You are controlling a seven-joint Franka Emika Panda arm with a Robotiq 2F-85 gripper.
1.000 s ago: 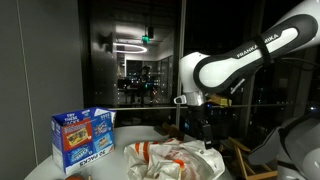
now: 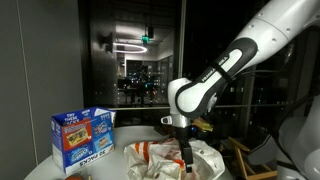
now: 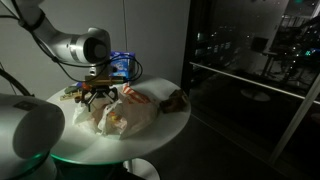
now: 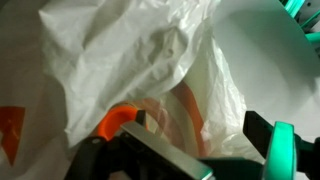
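A crumpled white plastic bag (image 2: 150, 160) with orange-red markings lies on the round table. In exterior view 2 the bag (image 3: 125, 118) spreads below and beside my gripper (image 3: 97, 98). The gripper (image 2: 187, 160) reaches down at the bag in exterior view 1; whether it touches is unclear. From the wrist, the translucent plastic (image 4: 125, 55) fills much of the left and middle, with an orange round shape (image 4: 115, 120) partly covered by it. My gripper stands open along the bottom edge, and nothing is clearly held between its fingers. What the bag contains is mostly hidden.
A blue box with colourful pictures (image 2: 84, 138) stands at the left of the table. Near the table's right side in exterior view 2 lies a dark object (image 3: 175, 102). Bare white tabletop (image 3: 150, 140) shows in front of the bag.
In exterior view 1 my gripper has come down and a little left, from over the bag's right part to in among its folds. The blue box has stayed put.
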